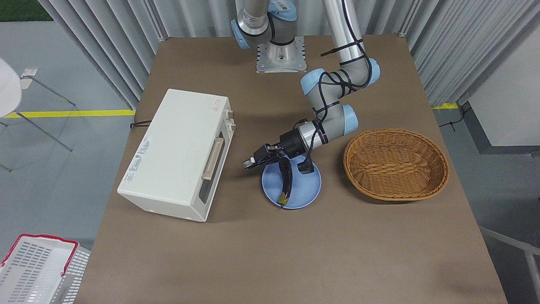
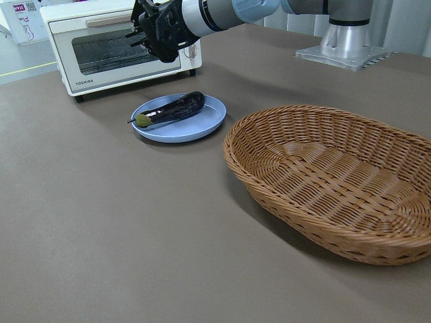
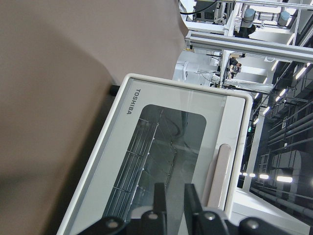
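Note:
A white Toshiba toaster oven [image 1: 167,147] stands with its glass door [image 3: 156,161] closed, its handle [image 3: 220,174] upright in the wrist view. My gripper [image 1: 247,163] hangs right of the oven in the front view, a short way from the door, above a blue plate [image 1: 303,190]. Its two fingers [image 3: 159,200] show in the wrist view with a gap between them and nothing seen held. A dark eggplant [image 2: 175,110] with a green stem lies on the plate.
A wicker basket [image 1: 395,167] sits right of the plate. The front of the brown table [image 1: 303,253] is clear. The arm's base stands at the back. A white crate [image 1: 35,268] is off the table at lower left.

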